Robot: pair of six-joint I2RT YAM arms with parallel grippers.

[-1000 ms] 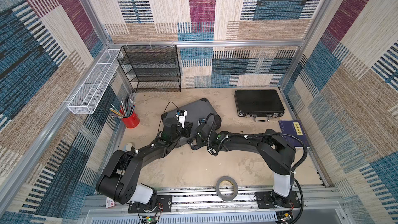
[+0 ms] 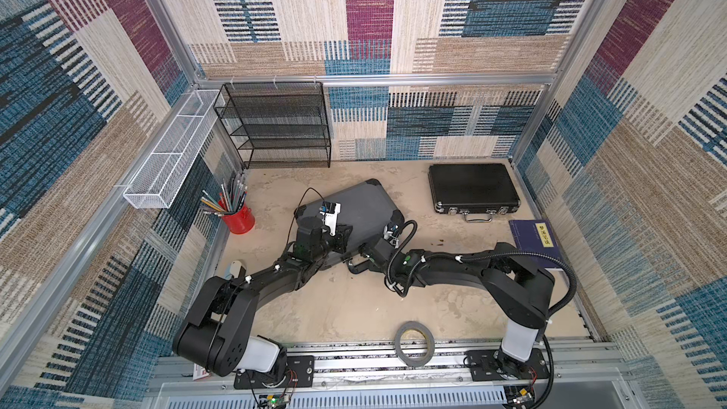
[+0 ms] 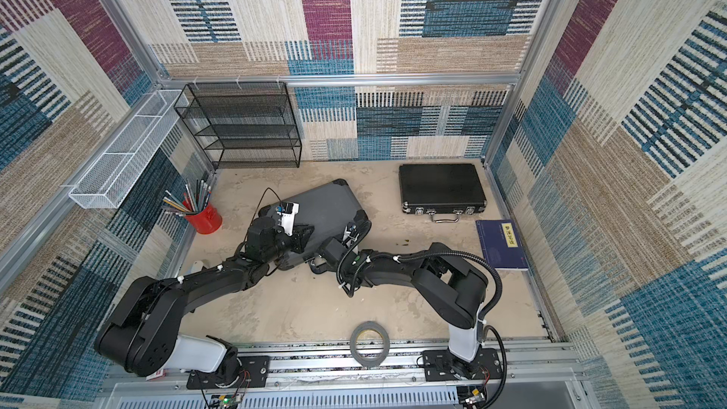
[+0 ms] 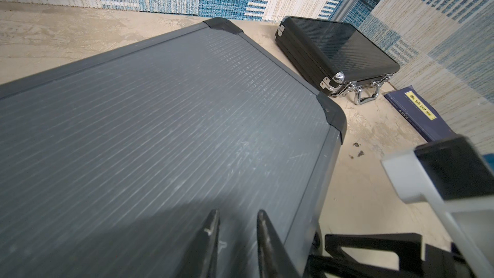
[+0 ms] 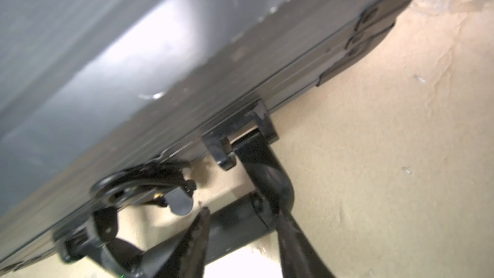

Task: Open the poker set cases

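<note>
A grey case (image 2: 363,208) lies shut and at a slant in the middle of the table, black caps on its corners. Over its front part, my left gripper is partly open, with nothing between the fingers. My right gripper is at the case's front side, its fingers apart. The black handle (image 5: 231,229) shows between and behind those fingertips; whether they touch it I cannot tell. Beside the handle's hinge sits a dark looped part (image 5: 144,182) with a small grey tab. A second, black case (image 2: 474,188) stands shut at the back right, handle towards the front.
A blue book (image 2: 534,242) lies at the right edge. A grey tape roll (image 2: 401,354) is at the front. To the left are a red pen cup (image 2: 239,219) and a black mesh rack (image 2: 280,125) behind it. Bare table lies in front of the grey case.
My right gripper and forearm have shifted right and slightly forward, and the wrist has turned. The left arm has barely moved. Both cases stay where they were.
</note>
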